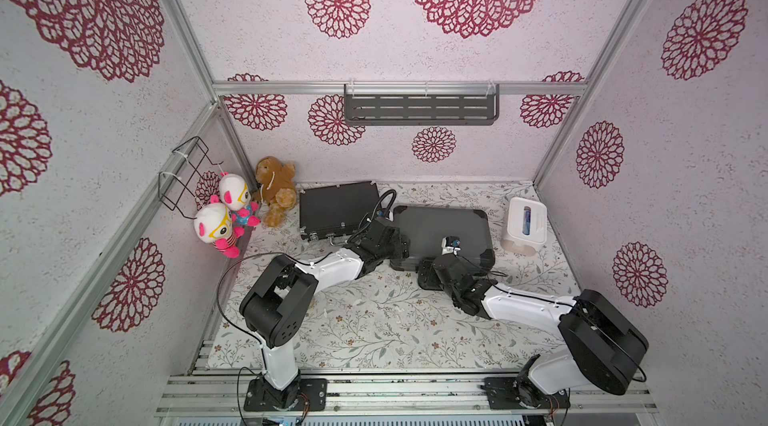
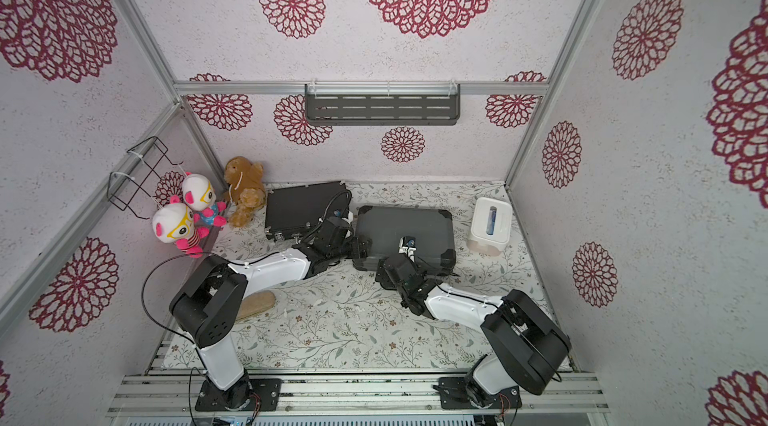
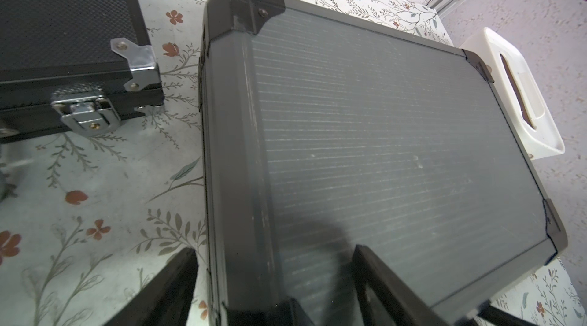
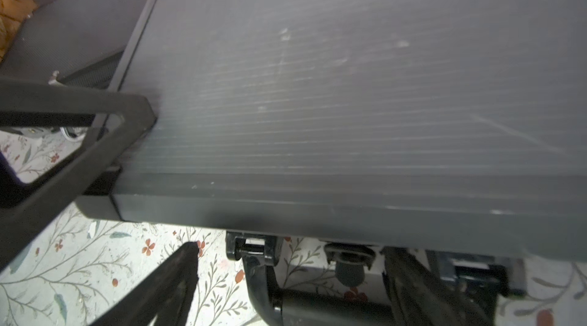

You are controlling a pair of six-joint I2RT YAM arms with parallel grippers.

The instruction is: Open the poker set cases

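The larger grey case [image 1: 440, 226] lies flat with its lid down in the middle of the table. To its left is a smaller black case [image 1: 340, 208], also closed, with a silver latch [image 3: 88, 112] on its front. My left gripper is open, its fingers over the grey case's near left corner. In the right wrist view my right gripper stands part open at the grey case's front edge. A black handle [image 4: 330, 309] and dark catches [image 4: 349, 253] show beneath the lid there, between and beside the fingers.
A white box [image 1: 525, 226] stands to the right of the grey case, and a brown plush toy [image 1: 276, 190] sits behind on the left. Above the back hangs a grey shelf [image 1: 421, 109]. The table front [image 1: 360, 330] is clear between the arms but for a small tan object just right of the left arm.
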